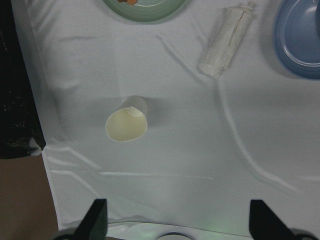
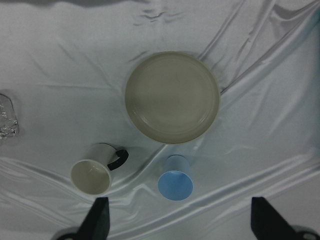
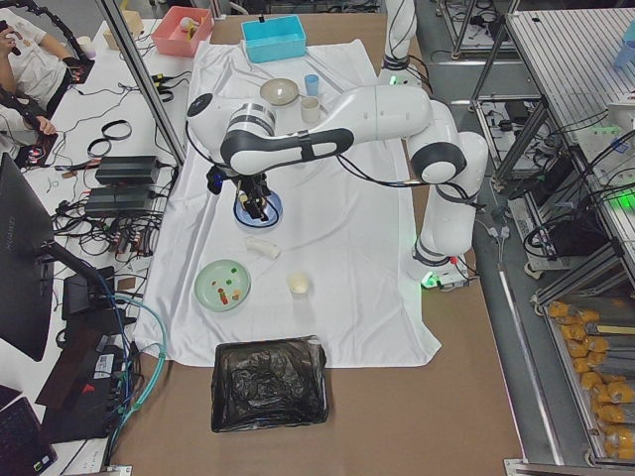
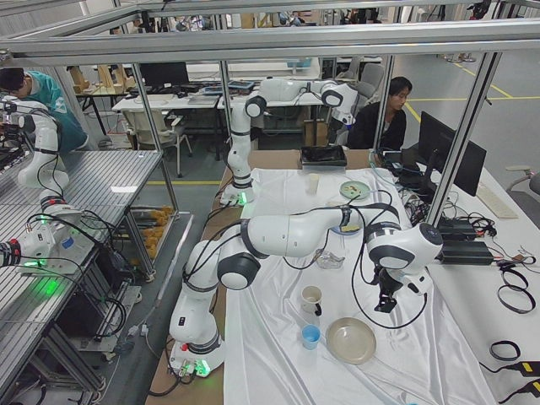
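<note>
My left gripper hangs open above the white cloth, nothing between its fingers. Below it are a cream cup [image 1: 126,125], a wrapped pale roll [image 1: 225,42], a green plate [image 1: 145,15] with small pieces on it and a blue plate [image 1: 300,50]. My right gripper is also open and empty, over a beige plate [image 2: 172,97], a light-blue cup [image 2: 175,182] and a white mug [image 2: 90,176] with a dark handle. A crinkled clear item [image 2: 7,120] sits at that view's left edge.
A black bag-lined tray [image 3: 269,385] lies beyond one end of the cloth; a turquoise bin [image 3: 272,38] stands at the other. Monitors and cables crowd the side desk [image 4: 498,211]. Bare cloth surrounds the cups and plates.
</note>
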